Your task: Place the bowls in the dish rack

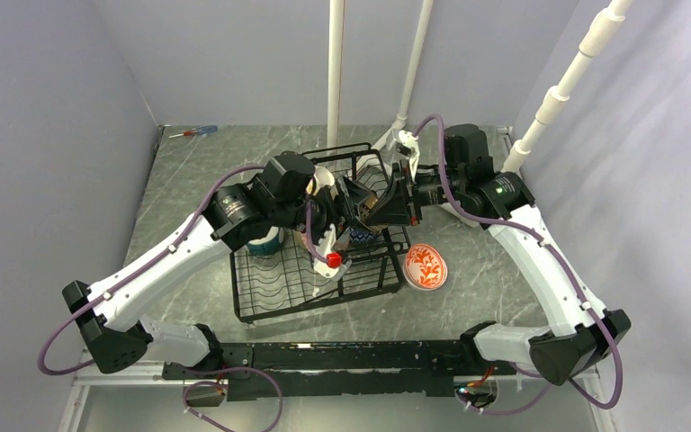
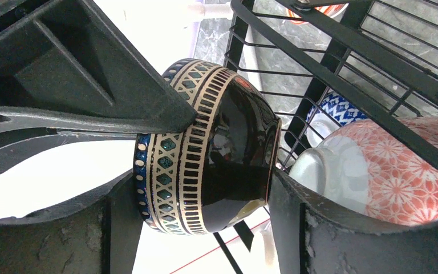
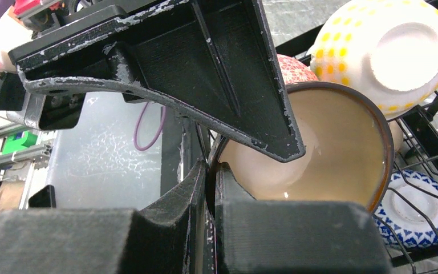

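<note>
A black bowl with a patterned band (image 2: 217, 165) and tan interior (image 3: 319, 148) is held over the dish rack (image 1: 261, 306). My right gripper is shut on its rim. My left gripper is part open, its fingers at either side of that bowl; whether both touch it is unclear. In the rack are a pink floral bowl (image 2: 393, 165), a yellow-dotted bowl (image 3: 376, 51), a blue-patterned bowl (image 3: 410, 211) and a teal bowl (image 1: 265, 245).
An orange floral bowl (image 1: 424, 266) sits on the counter right of the rack. A screwdriver (image 1: 196, 130) lies at the back left. The rack's front-left part shows empty wire.
</note>
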